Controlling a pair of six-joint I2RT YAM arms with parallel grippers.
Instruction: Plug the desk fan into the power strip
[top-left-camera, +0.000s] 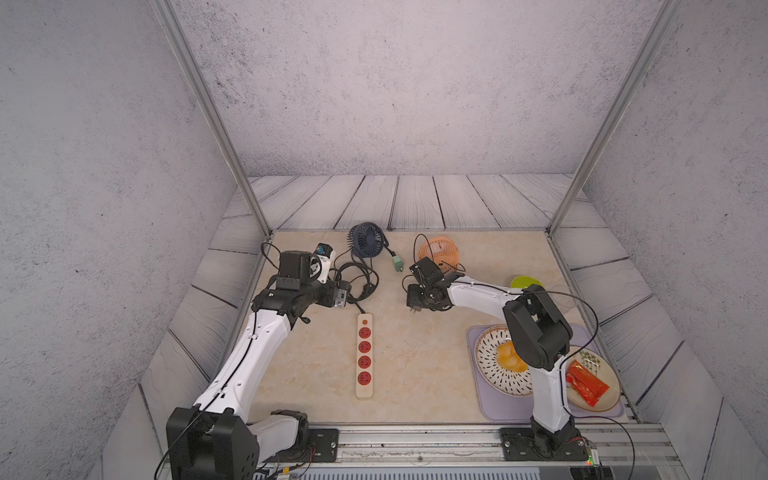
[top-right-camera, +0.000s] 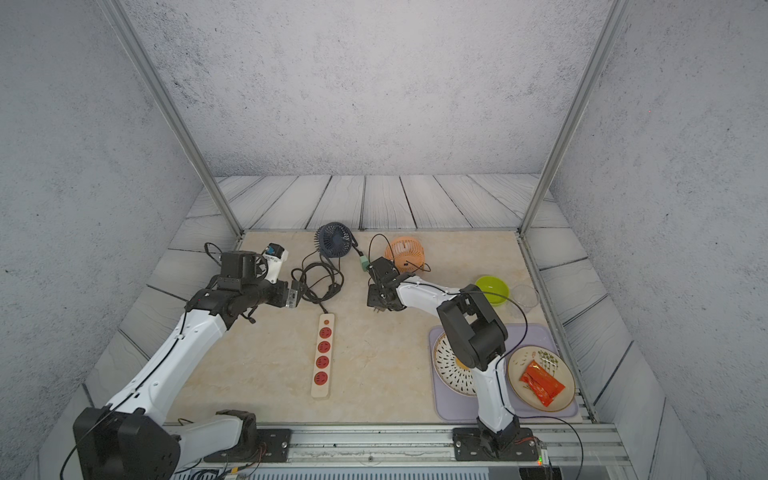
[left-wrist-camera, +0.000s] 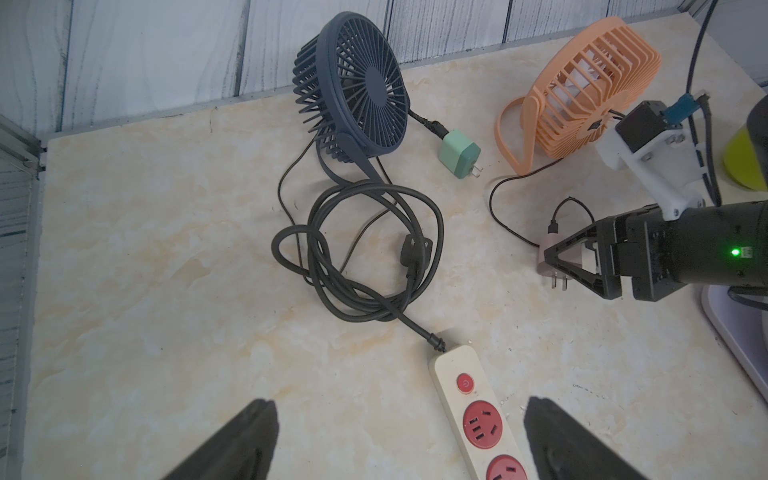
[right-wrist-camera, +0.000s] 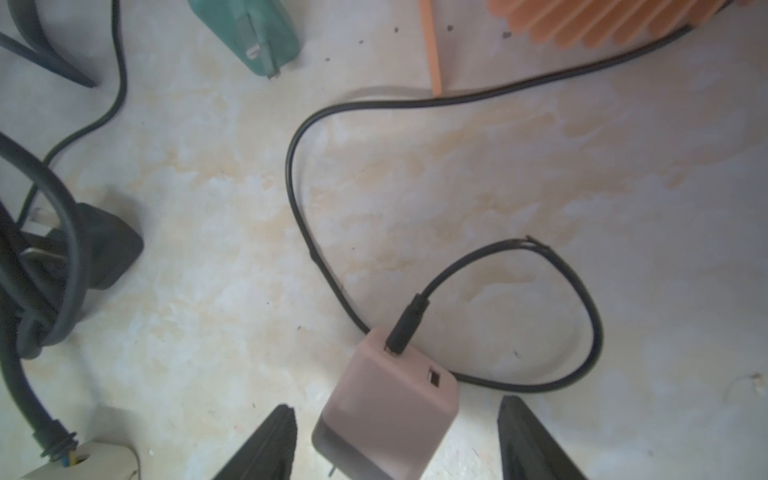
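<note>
In the right wrist view a pink plug adapter (right-wrist-camera: 392, 408), with a black cable in its end, sits between the spread fingers of my right gripper, a gap showing on both sides. That cable leads to the orange fan (left-wrist-camera: 588, 84). My left gripper is open and empty, above the table left of the power strip (top-left-camera: 365, 352). The strip has red sockets in a row, none of them filled. A navy fan (left-wrist-camera: 364, 84) stands at the back with a green adapter (left-wrist-camera: 459, 153) beside it.
The strip's coiled black cable (left-wrist-camera: 320, 264) lies between the navy fan and the strip. A lilac tray (top-left-camera: 480, 400) with plates is at the front right, a green bowl (top-right-camera: 491, 289) behind it. Table is bare between strip and tray.
</note>
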